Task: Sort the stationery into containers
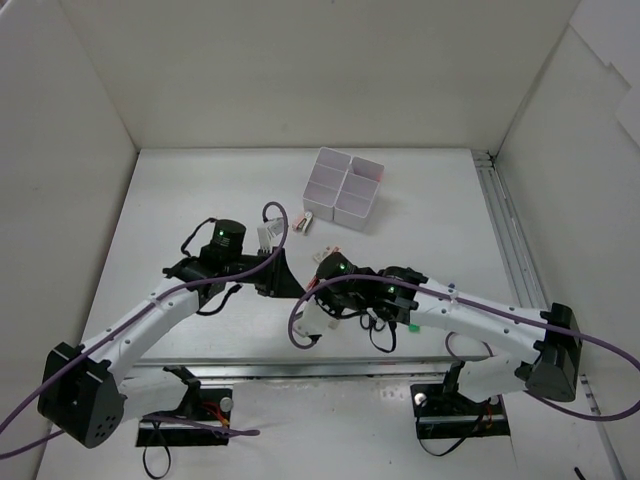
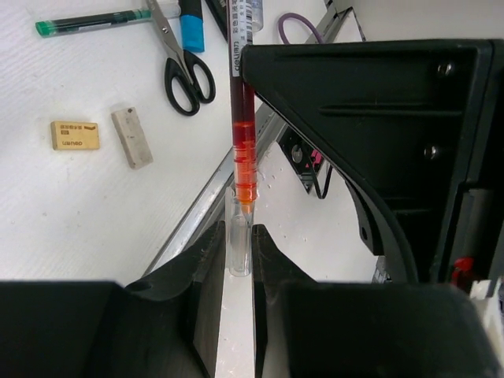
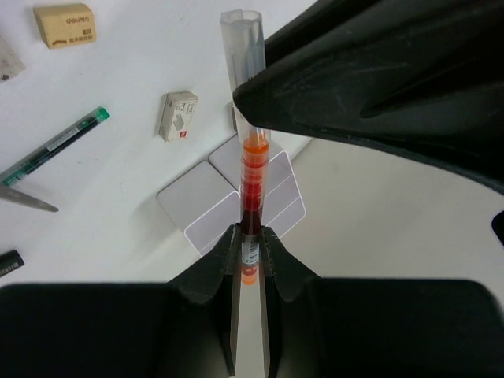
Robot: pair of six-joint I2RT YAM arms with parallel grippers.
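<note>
A red-orange pen (image 2: 242, 150) hangs between the two grippers, which face each other at the centre of the top view. In the left wrist view, my left gripper holds its clear end. In the right wrist view, my right gripper holds the dark-red barrel, with the clear end (image 3: 240, 55) toward the other gripper. Below lie scissors (image 2: 181, 71), a green pen (image 2: 87, 21), a blue marker (image 2: 191, 30) and erasers (image 2: 75, 135). The divided container (image 3: 197, 190) stands beyond, at the back of the table in the top view.
Small boxed items (image 3: 178, 116) and a black item (image 3: 9, 262) lie on the table near the container. The table is clear at the back left (image 1: 195, 190) and right. The front rail (image 1: 320, 370) runs below both arms.
</note>
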